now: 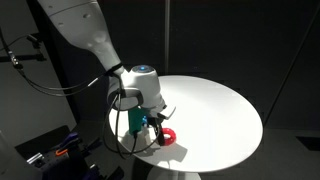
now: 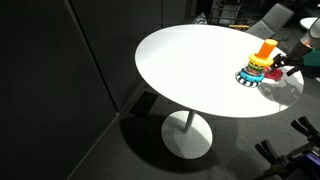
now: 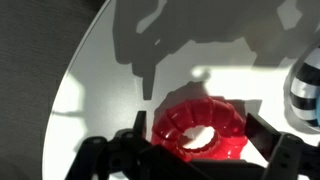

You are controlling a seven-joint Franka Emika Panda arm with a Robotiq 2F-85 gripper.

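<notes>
A red scalloped ring (image 3: 172, 122) lies flat on the white table, its pale centre hole showing in the wrist view. My gripper is open over it, one finger (image 3: 138, 127) at the ring's left and the other at its right, with nothing clamped. Exterior view 1 has the red ring (image 1: 168, 136) just under the gripper (image 1: 160, 128). Beside it in exterior view 2 stands a stack of coloured rings (image 2: 254, 68) with an orange piece (image 2: 266, 47) on top. The red ring (image 2: 274, 74) is partly visible there, close to the arm.
A black-and-white striped ring (image 3: 306, 92) of the stack edges into the wrist view, close to my right finger. Most of the round white table (image 1: 215, 110) is bare. Its edge (image 3: 62, 95) curves past on the left in the wrist view.
</notes>
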